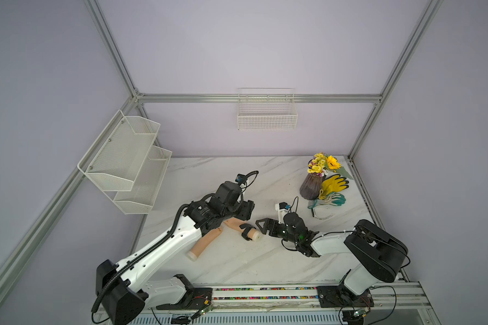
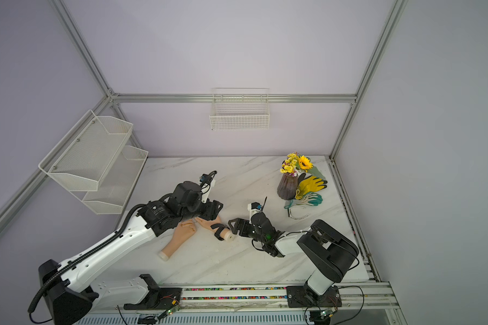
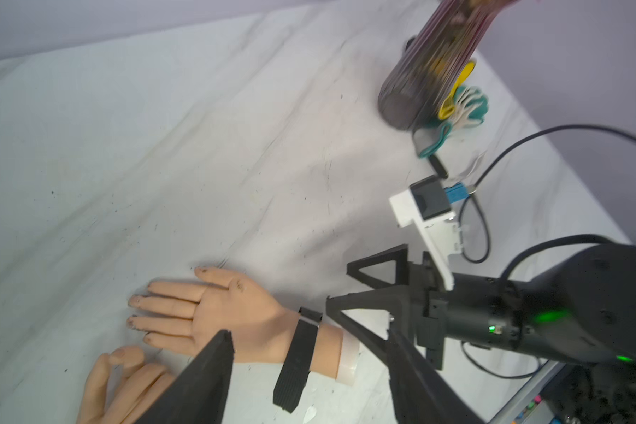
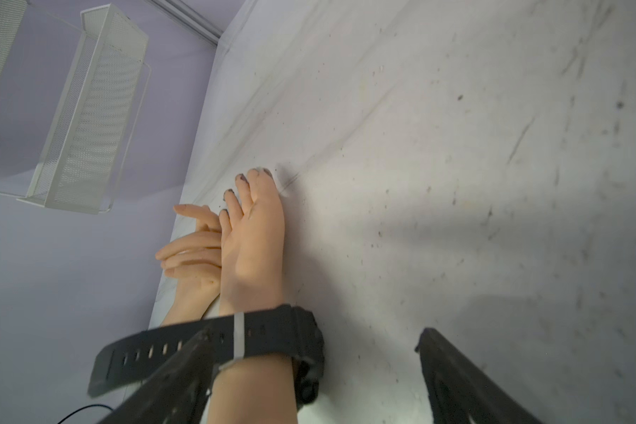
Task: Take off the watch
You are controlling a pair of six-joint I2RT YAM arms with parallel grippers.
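Observation:
A black watch circles the wrist of a prosthetic hand (image 3: 247, 325) lying flat on the marble table, its long strap end sticking out sideways; the watch also shows in the left wrist view (image 3: 298, 360). My right gripper is open and low beside that wrist, its fingertips either side of the watch and forearm in its wrist view. My left gripper stands open above the hands, nothing between its fingers. A second hand (image 2: 176, 241) lies left of the first.
A vase of flowers (image 1: 311, 187) and work gloves (image 1: 333, 187) sit at the back right. Mesh shelves (image 1: 124, 162) hang on the left wall and a wire basket (image 1: 266, 113) on the back wall. The table's back middle (image 1: 271, 173) is clear.

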